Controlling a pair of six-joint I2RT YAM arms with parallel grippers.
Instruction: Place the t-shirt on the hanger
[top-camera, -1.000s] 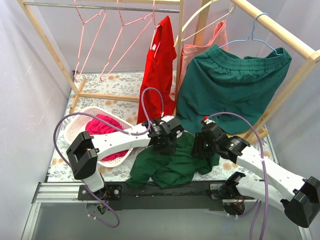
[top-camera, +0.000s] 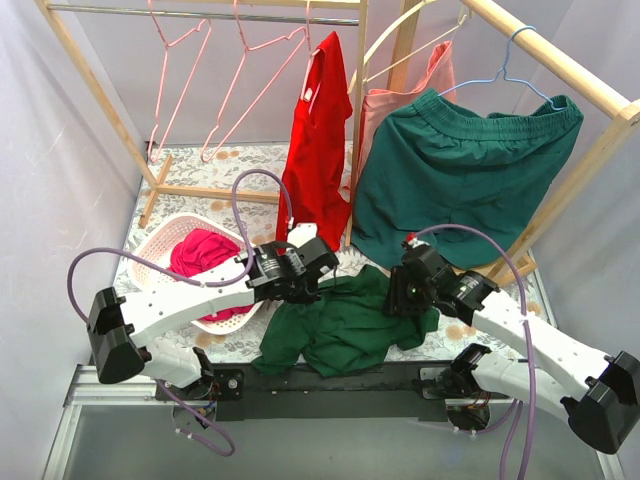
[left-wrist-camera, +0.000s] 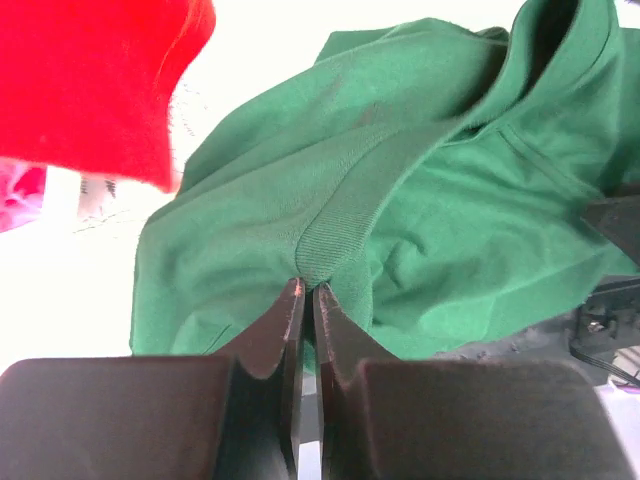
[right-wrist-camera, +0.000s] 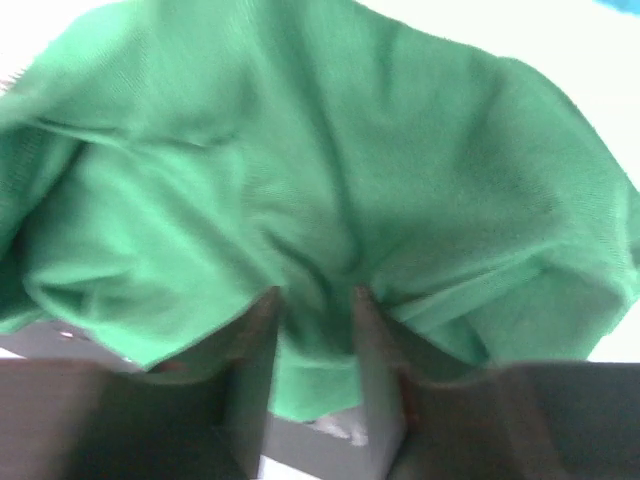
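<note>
A dark green t-shirt (top-camera: 335, 325) lies crumpled at the front of the patterned surface. In the left wrist view, my left gripper is shut on a fold of the green t-shirt (left-wrist-camera: 250, 215), whose cloth runs up from the fingertips. My right gripper is low over the right part of the green t-shirt (right-wrist-camera: 430, 160), its fingers part open with cloth showing between and beneath them; the view is blurred. Two empty pink hangers, a left one (top-camera: 167, 95) and a right one (top-camera: 245, 95), hang from the metal rail at the back left.
A white basket (top-camera: 150, 245) holding pinkish-red cloth (top-camera: 212, 250) stands at the left. A red garment (top-camera: 318, 150) hangs behind the t-shirt. Green shorts (top-camera: 460, 180) on a blue hanger (top-camera: 503, 76) hang at the right, close above my right arm.
My left gripper has shifted a little to the left over the t-shirt, its forearm swinging lower and leftward. My right arm has barely moved. The pink hangers stay still.
</note>
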